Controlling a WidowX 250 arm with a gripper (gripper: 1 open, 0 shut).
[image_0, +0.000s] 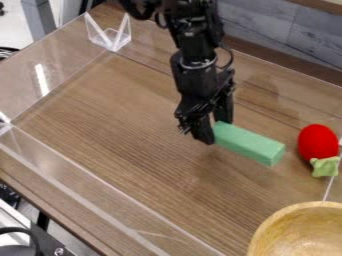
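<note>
The black robot arm reaches down from the top centre. Its gripper (206, 128) is shut on the upper left end of a light green block (249, 143), which points towards the lower right over the wooden table (107, 150).
A red round object (317, 140) with a pale green thing (325, 166) lies at the right. A tan bowl (301, 237) fills the lower right corner. A clear plastic object (110, 32) stands at the back left. The left and middle of the table are clear.
</note>
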